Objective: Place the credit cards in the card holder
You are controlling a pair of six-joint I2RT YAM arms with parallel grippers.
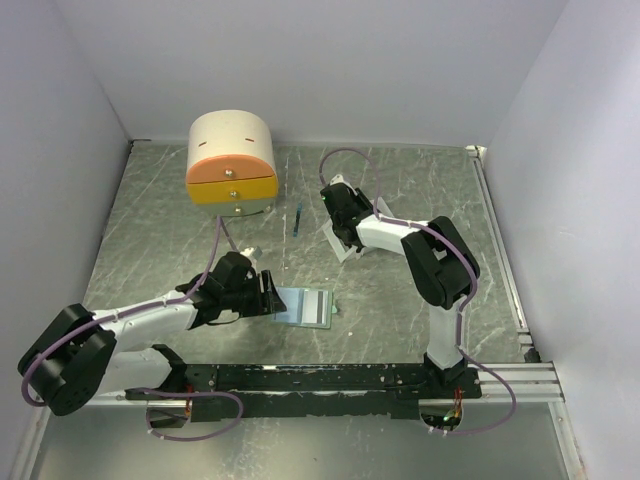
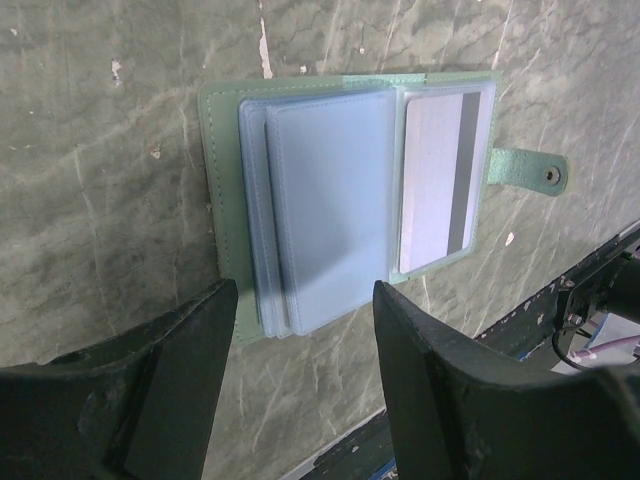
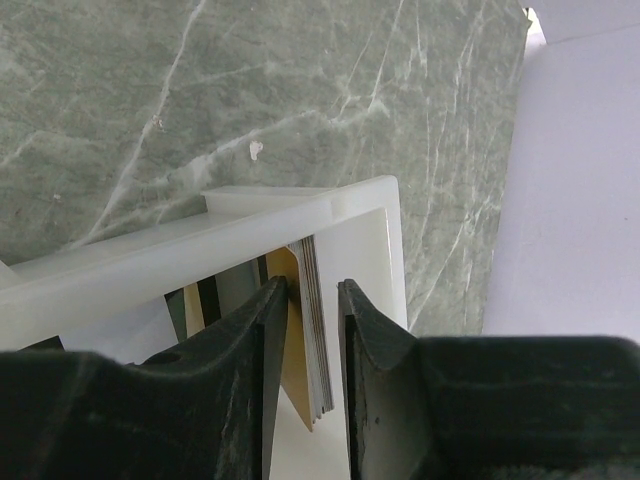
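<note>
The pale green card holder point(image 2: 222, 180) lies spread out on the table, with blue sleeves and a white card point(image 2: 430, 180) in its right-hand pocket. Over its near left side, my left gripper is open, and nothing is between its fingers. In the right wrist view, several thin cards point(image 3: 315, 330) stand on edge in a white box point(image 3: 190, 245), a tan one point(image 3: 295, 350) at their left. My right gripper is open at the box, its fingers on either side of the card stack; the left finger reaches the tan card. From above, the right arm hides most of the box.
A white chest with orange and yellow drawers point(image 1: 232, 165) stands at the back left. A slim dark blue object point(image 1: 297, 219) lies between it and the box. Bare table surrounds the card holder's far side.
</note>
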